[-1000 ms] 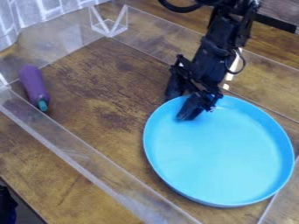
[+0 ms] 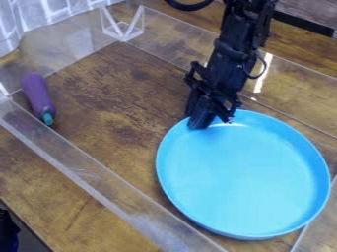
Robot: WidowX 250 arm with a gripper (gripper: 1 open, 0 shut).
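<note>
My black gripper (image 2: 208, 110) reaches down from the top, its fingertips at the upper left rim of a large blue round plate (image 2: 241, 177). The fingers look closed, though their dark shapes blend together and whether they touch the rim is hard to tell. The plate lies on the wooden floor of a clear-walled tray.
A purple object with a teal tip (image 2: 38, 98) lies at the left by the clear wall. A white frame-like piece (image 2: 121, 27) stands at the upper left. Bare wood (image 2: 105, 118) fills the middle left.
The gripper has shifted slightly left, and the plate has moved a little left with its rim near the fingertips.
</note>
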